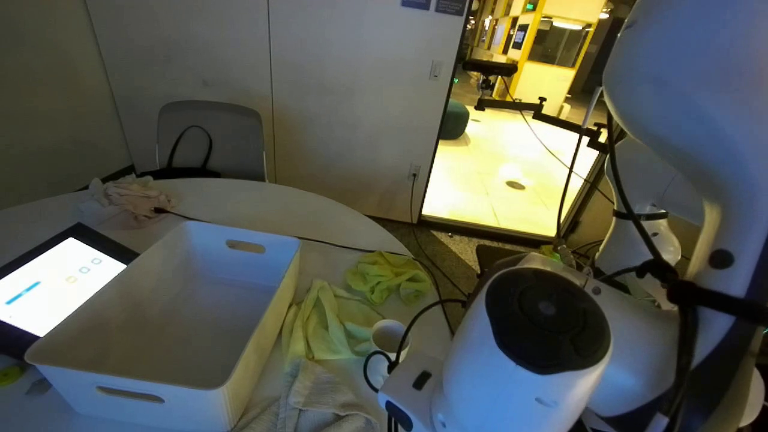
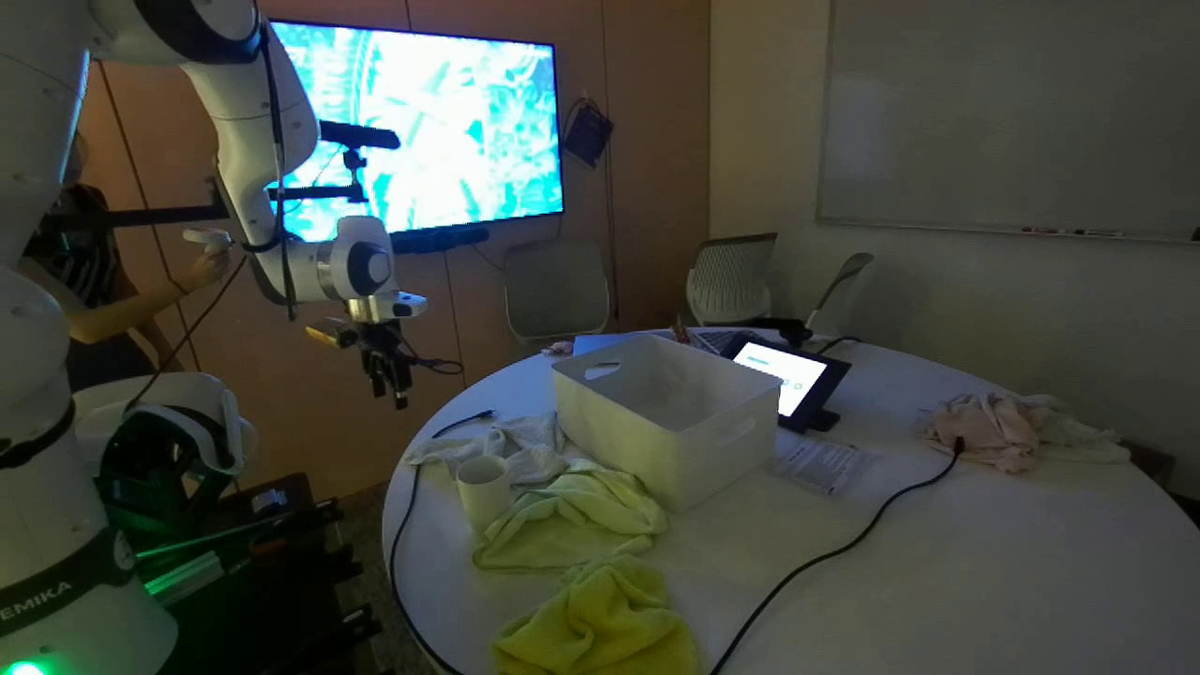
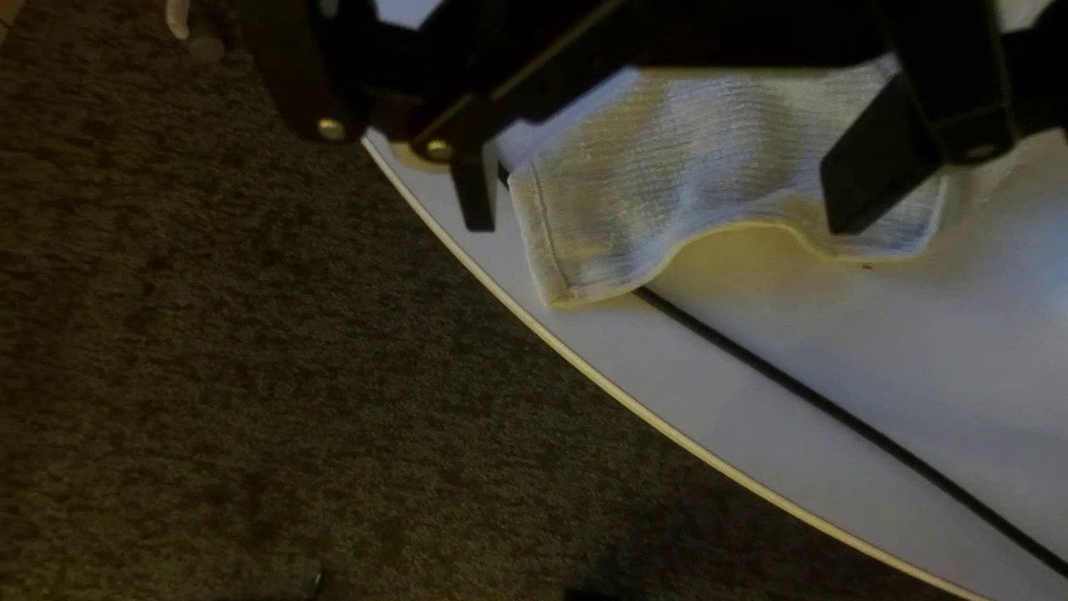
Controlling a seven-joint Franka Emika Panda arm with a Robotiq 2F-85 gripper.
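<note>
My gripper (image 2: 385, 388) hangs open in the air beside the round table's edge, nothing between its fingers. In the wrist view, a whitish cloth (image 3: 641, 190) lies below and between the spread fingers, close to the table edge. That pale cloth (image 2: 526, 437) lies behind a white mug (image 2: 484, 495). Beside the mug spreads a light green cloth (image 2: 579, 517), with a brighter yellow-green cloth (image 2: 596, 624) nearer the second exterior camera. A large white box (image 2: 720, 463) stands next to the cloths; its visible inside looks empty in exterior view 1. There, my arm hides the gripper and part of the mug (image 1: 389, 333).
A lit tablet (image 2: 787, 377) stands beside the box. A pinkish cloth (image 2: 990, 431) lies on the table's far side. Black cables (image 2: 838, 551) cross the tabletop. A person's arm (image 2: 152, 298) shows behind the robot. A tablet, a paper sheet, a cable and a pinkish cloth lie right of the box in exterior view 2.
</note>
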